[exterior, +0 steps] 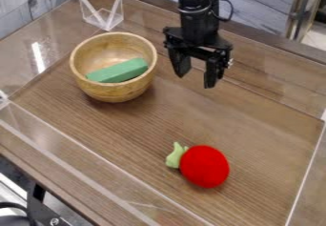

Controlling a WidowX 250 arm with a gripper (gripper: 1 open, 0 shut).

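Observation:
The black robot arm hangs over the back middle of the table, its gripper [196, 66] low above the wood, open, with its dark fingers apart and nothing seen between them. To its left a wooden bowl [135, 43] holds a green block [117, 71]. At the front right lies a red round object [205, 168] with a pale green top, like a strawberry or radish toy.
A clear plastic piece [102, 10] stands at the back left. The far right side and middle of the wooden table [268, 125] are bare. A black cable or part shows at the bottom left corner.

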